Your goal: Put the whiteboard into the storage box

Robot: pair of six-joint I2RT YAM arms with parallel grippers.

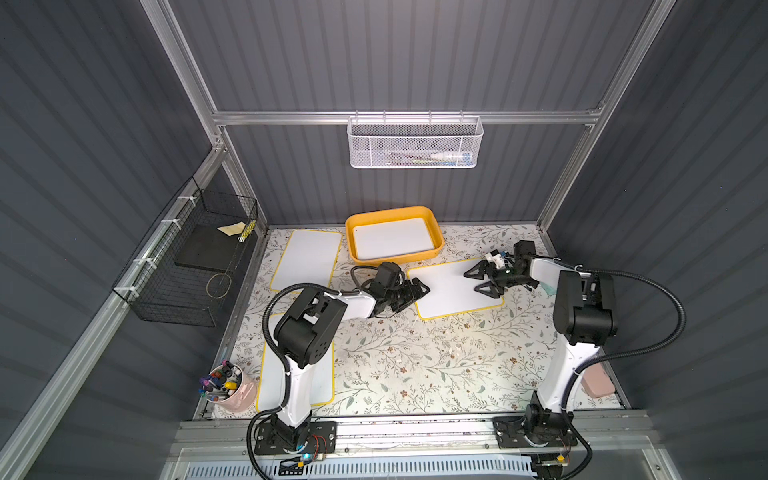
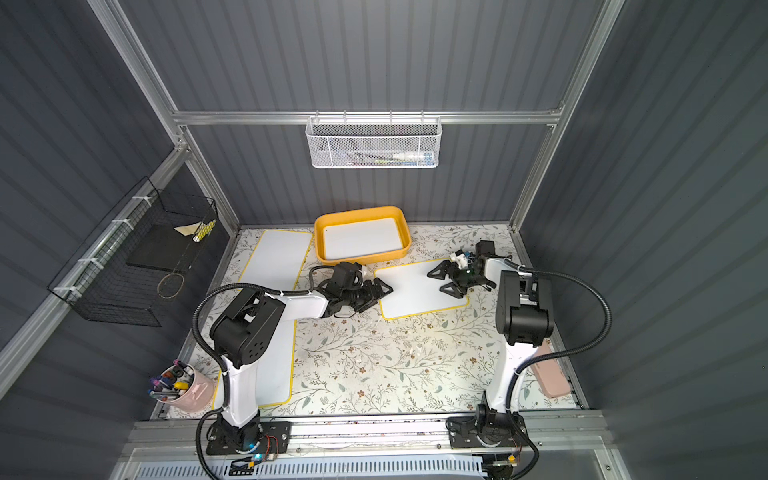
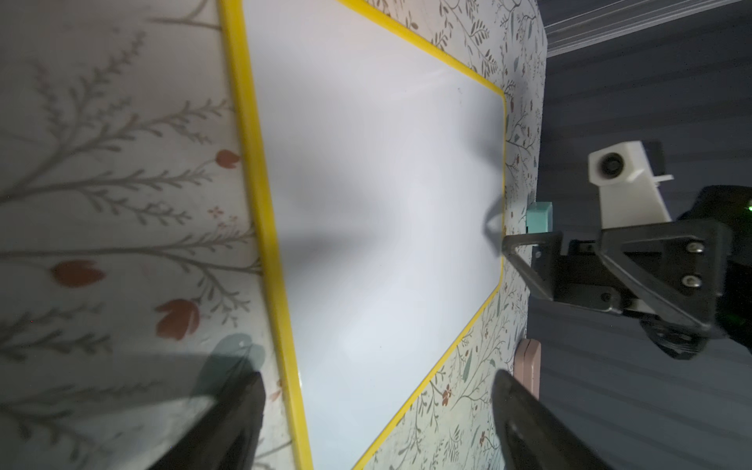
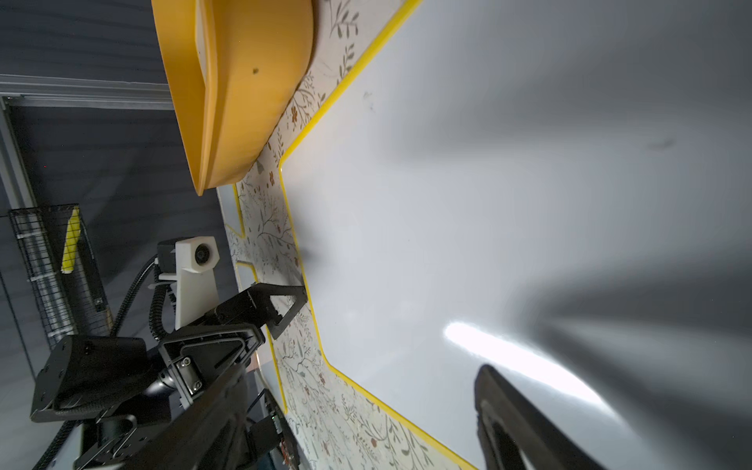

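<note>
The yellow-edged whiteboard (image 1: 448, 296) lies on the floral tabletop, just in front of the orange storage box (image 1: 382, 261). At the board's left end, my left gripper (image 1: 413, 293) stands open; the left wrist view shows the board's left edge between its parted fingers. My right gripper (image 1: 473, 282) is also open, with its tips over the right part of the board. In the right wrist view its fingers (image 4: 501, 415) are spread above the white surface, gripping nothing; whether they touch it I cannot tell.
Another white sheet (image 1: 392, 238) lies inside the box. Two more boards lie on the left: one at the back (image 1: 308, 260), one at the front (image 1: 320, 376), partly under my left arm. A pen cup (image 1: 237, 395) stands front left. The front middle is clear.
</note>
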